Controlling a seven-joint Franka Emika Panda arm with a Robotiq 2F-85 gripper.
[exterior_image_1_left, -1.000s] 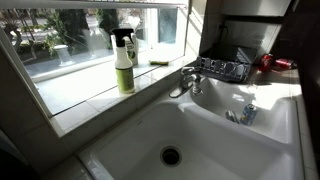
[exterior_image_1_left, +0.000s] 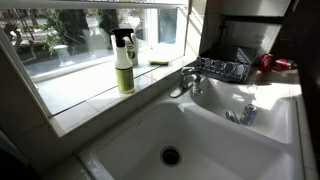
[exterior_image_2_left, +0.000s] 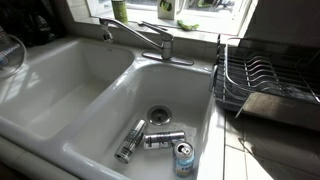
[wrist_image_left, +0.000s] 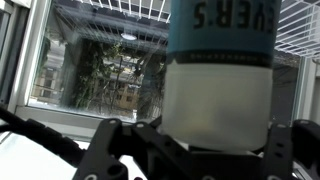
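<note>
In the wrist view a bottle or similar container (wrist_image_left: 218, 100), with a pale end and a blue-grey label band bearing large lettering, fills the upper right middle. My gripper is shut on it; the dark fingers (wrist_image_left: 112, 145) show low in the frame at its sides. Part of the container is cut off at the top edge. Neither exterior view shows my gripper or arm. Several cans lie or stand in the right sink basin in exterior view 2, including an upright one (exterior_image_2_left: 184, 160) and a lying one (exterior_image_2_left: 164, 139).
A green spray bottle (exterior_image_1_left: 124, 68) stands on the window sill. The faucet (exterior_image_2_left: 155, 38) rises behind the two basins, and a dish rack (exterior_image_2_left: 265, 75) occupies the right counter. The left basin (exterior_image_2_left: 65, 85) is empty. Red objects (exterior_image_1_left: 275, 63) sit at the far right.
</note>
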